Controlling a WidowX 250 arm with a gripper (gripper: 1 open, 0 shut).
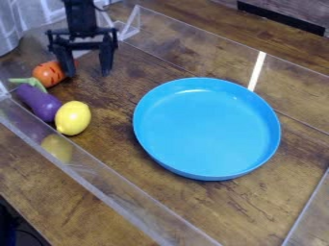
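Observation:
The dark gripper is at the upper left with its fingers spread open, just above and right of an orange carrot-like toy. Below lie a purple eggplant with a green stem and a yellow lemon. A large blue plate sits right of them on the wooden table. Nothing shows between the fingers.
Clear plastic walls border the work area on the left, back and right. The wood between the toys and the plate, and behind the plate, is bare.

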